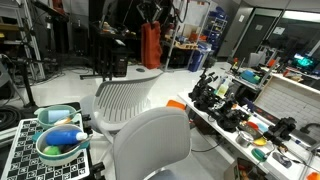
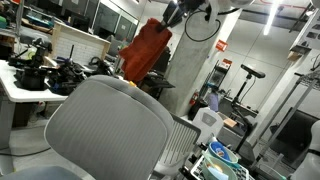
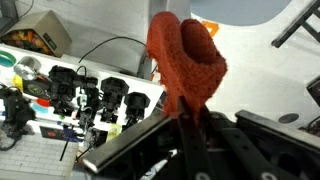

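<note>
A red cloth (image 1: pixel 151 45) hangs from my gripper (image 1: pixel 152 17), high above the chairs. In the other exterior view, the cloth (image 2: pixel 146 50) slants down from the gripper (image 2: pixel 172 20), above and behind the grey chair back (image 2: pixel 100 125). Seen from the wrist, the fuzzy cloth (image 3: pixel 187 62) stretches away from the fingers, which are shut on its near end; the cloth covers part of the fingertips. The nearer chair (image 1: pixel 152 148) has nothing draped over its back. Beyond it stands a lighter chair (image 1: pixel 123 98), also bare.
At the left, bowls with colourful items (image 1: pixel 62 140) stand on a dark gridded surface (image 1: pixel 22 150). A white table (image 1: pixel 290 100) crowded with black devices and tools runs along the right. Open floor (image 1: pixel 205 155) lies between chair and table.
</note>
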